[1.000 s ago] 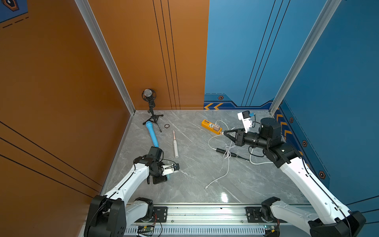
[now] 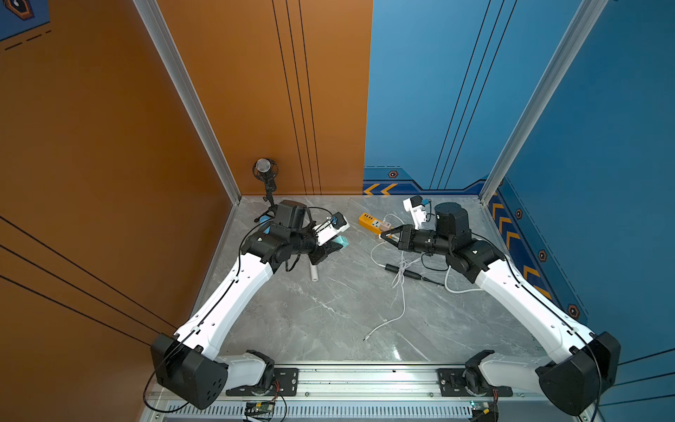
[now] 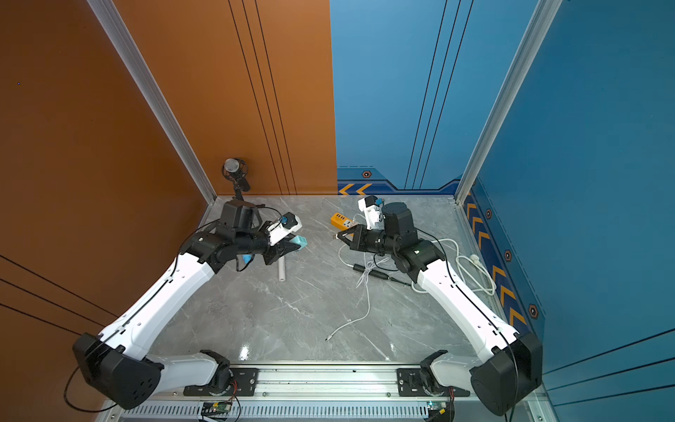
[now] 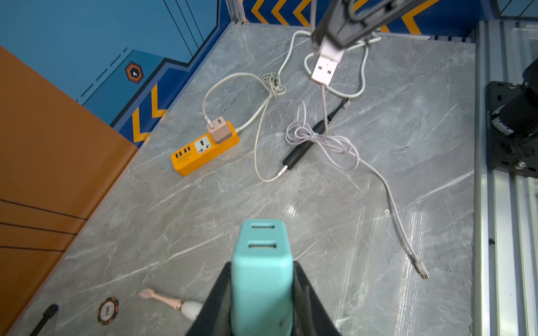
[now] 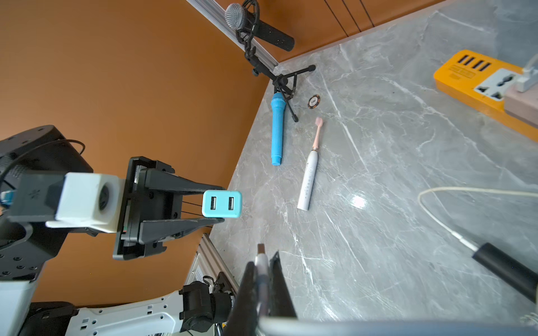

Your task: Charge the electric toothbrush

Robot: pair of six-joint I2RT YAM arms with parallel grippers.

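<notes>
My left gripper holds a teal two-port USB charger (image 5: 222, 203) raised above the table. Facing it, my right gripper is shut on a white USB cable, whose plug (image 4: 325, 68) hangs from its fingertips above a coiled part (image 4: 341, 142). The electric toothbrush (image 5: 308, 179), white with a pink head, lies on the table below my left gripper. An orange power strip (image 4: 190, 156) with a beige plug block (image 4: 219, 128) sits at the back.
A microphone on a tripod (image 5: 269, 33) and a blue microphone (image 5: 277, 128) stand or lie at the back left. A black tool (image 5: 501, 268) with cables lies right of centre. The front middle is fairly clear.
My left gripper has risen from the front left with the charger, toward the centre. My right gripper has shifted left, carrying the cable.
</notes>
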